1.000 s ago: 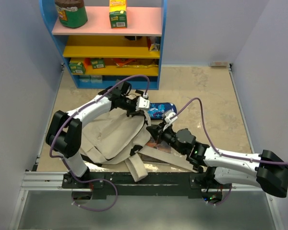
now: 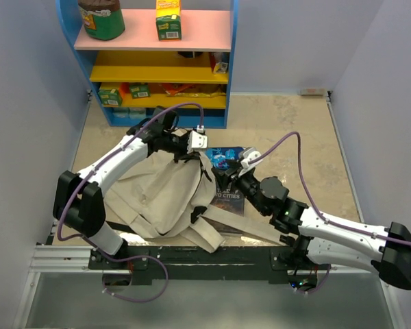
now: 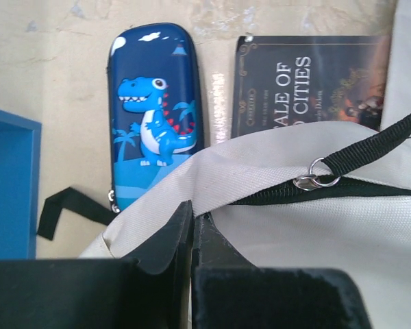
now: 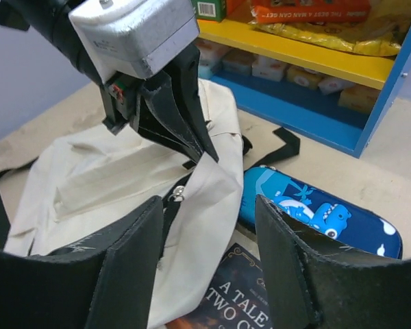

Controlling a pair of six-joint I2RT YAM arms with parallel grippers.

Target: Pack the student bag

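Observation:
The off-white bag (image 2: 157,195) lies on the floor left of centre, its black zipper (image 3: 294,193) running along the edge of the opening. My left gripper is shut on that edge, and the fabric rises to a peak at its fingertips in the right wrist view. My right gripper stands open near the bag's right side, nothing between its fingers. A dark book (image 3: 308,86), "A Tale of Two Cities", lies beside the bag, partly covered by it. The blue dinosaur pencil case (image 3: 151,164) rests behind the book.
At the back stands a blue shelf (image 2: 234,41) with yellow and pink boards holding boxes and packets. Bag straps (image 2: 243,225) stretch across the floor at the front. The floor (image 2: 301,144) on the right is clear.
My right gripper has moved back and right. The left gripper has shifted slightly left with the bag's edge. More of the book shows.

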